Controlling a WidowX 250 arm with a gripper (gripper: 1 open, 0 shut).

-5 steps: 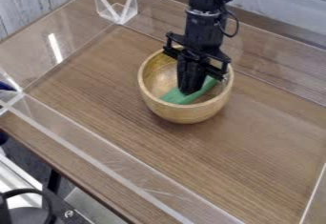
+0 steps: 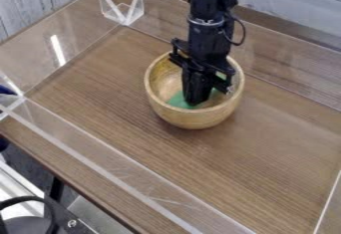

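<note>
A light wooden bowl sits on the wooden table near the upper middle, with a green object inside it, partly covered by my gripper. My black gripper reaches down from the top into the bowl, over the green object. Its fingertips are low among dark parts, and whether anything is between them is hard to see.
A small clear plastic piece lies at the back left. Cables and a dark object are at the bottom left beyond the table's edge. The right and front of the table are clear.
My gripper has moved a little left and down into the bowl. The green object now shows more on the bowl's left side and is more covered on the right.
</note>
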